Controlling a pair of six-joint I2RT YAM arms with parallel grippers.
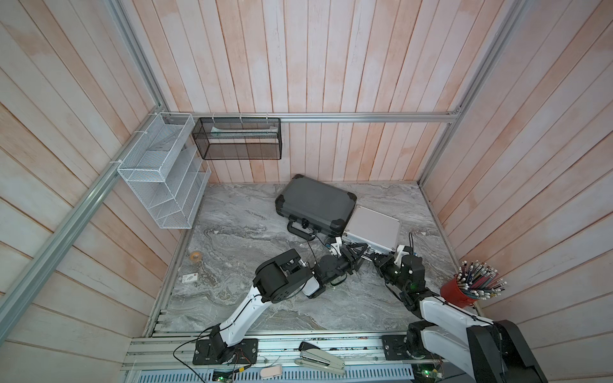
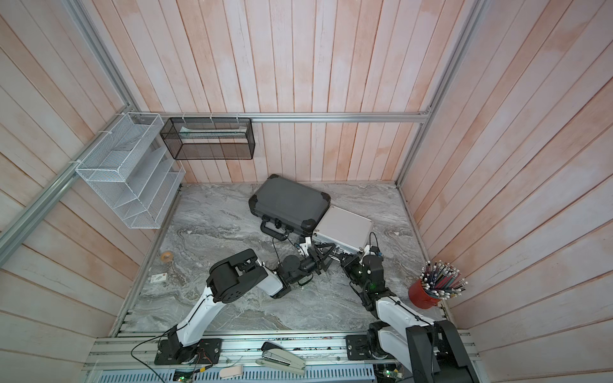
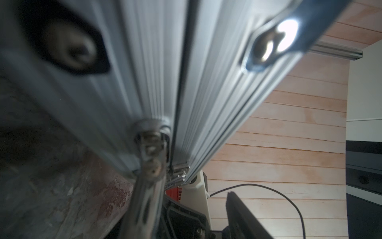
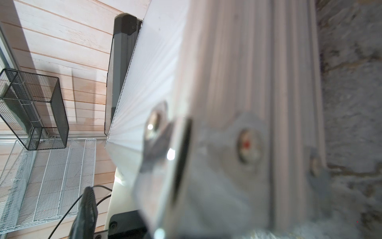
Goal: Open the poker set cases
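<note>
The silver case (image 1: 373,226) lies at the right beside the dark grey case (image 1: 315,203), both closed. Both grippers are at the silver case's front edge. My left gripper (image 1: 357,251) is close on its latch side; the left wrist view shows aluminium edge and a metal latch (image 3: 153,155) very near. My right gripper (image 1: 381,260) is just to the right; the right wrist view is filled by the blurred aluminium frame and a metal fitting (image 4: 179,159). Whether either gripper's fingers are closed on the case is hard to make out.
A red cup of pens (image 1: 456,295) stands at the front right. White wire shelves (image 1: 159,178) hang on the left wall, a black mesh basket (image 1: 236,146) on the back rail. The left part of the table is mostly clear.
</note>
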